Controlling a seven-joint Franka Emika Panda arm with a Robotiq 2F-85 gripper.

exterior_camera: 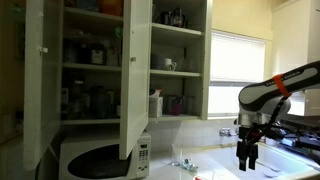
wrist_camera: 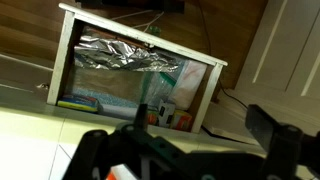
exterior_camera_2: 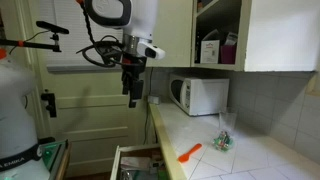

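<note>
My gripper is open with nothing between its fingers in the wrist view, pointing down over the counter edge and a pulled-out drawer. The drawer [wrist_camera: 66, 50] holds a silvery foil-like packet [wrist_camera: 125, 52], a clear plastic bag and several small coloured boxes [wrist_camera: 78, 103]. From the second exterior view, the gripper [exterior_camera_2: 133, 98] hangs well above the open drawer [exterior_camera_2: 118, 162], clear of everything. An orange utensil-like object [exterior_camera_2: 188, 153] lies on the white counter [exterior_camera_2: 190, 127] to its right. The first exterior view has the gripper [exterior_camera: 247, 160] at the right, in front of the sink area.
Farther back on the counter stands a white microwave [exterior_camera_2: 205, 95]. A clear bag-like item [exterior_camera_2: 223, 140] sits near the tiled wall. Open cupboard doors [exterior_camera: 135, 75] jut out above the microwave, before shelves of cups and jars. The near counter is mostly bare.
</note>
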